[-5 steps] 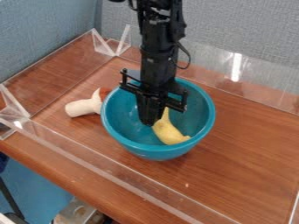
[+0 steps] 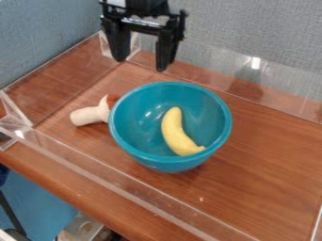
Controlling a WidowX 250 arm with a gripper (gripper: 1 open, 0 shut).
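A yellow banana (image 2: 179, 134) lies inside the teal bowl (image 2: 212, 151) in the middle of the wooden surface. My black gripper (image 2: 142, 52) hangs above and behind the bowl at the top of the view, open with nothing between its fingers. Left of the bowl lies a pale cylindrical object (image 2: 90, 115) with a red part near the bowl's rim.
Clear low walls edge the wooden surface (image 2: 251, 198), with grey padded panels behind and to the left. Bare wood stretches to the right of the bowl and at the back left.
My gripper has risen out of the bowl to above it, now empty and apart. The banana stays in the bowl, now fully visible.
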